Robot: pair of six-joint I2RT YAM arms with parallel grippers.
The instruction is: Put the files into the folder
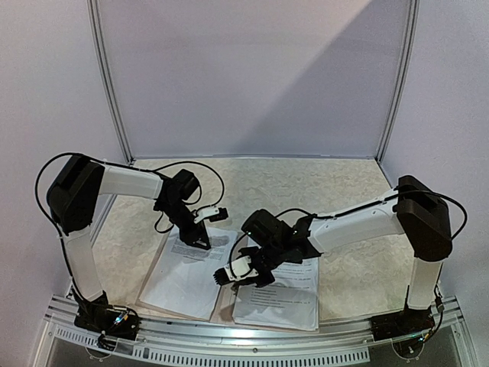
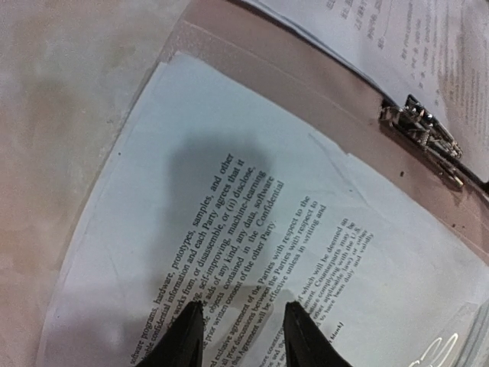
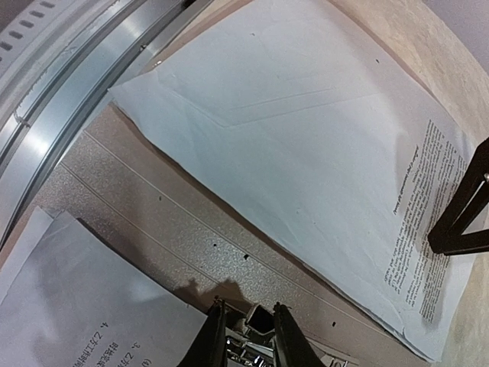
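Observation:
The folder (image 3: 153,195) lies opened flat, a metal clip (image 2: 428,138) on its spine. White sheets (image 1: 182,287) with some print cover its left side. On the right side lies a printed stack (image 1: 276,306). My left gripper hovers above the left sheets, fingers apart and nothing between them. At the spine, my right gripper has its fingertips right at the clip. Metal of the clip shows between its separated fingers, but whether they grip it cannot be told. The right forearm hides part of the printed stack in the top view.
The folder's near edge reaches the metal rail (image 1: 229,336) at the front. Bare table (image 1: 359,260) lies to the right and behind. In the left wrist view a paperclip-shaped mark (image 2: 435,352) shows at the lower right corner.

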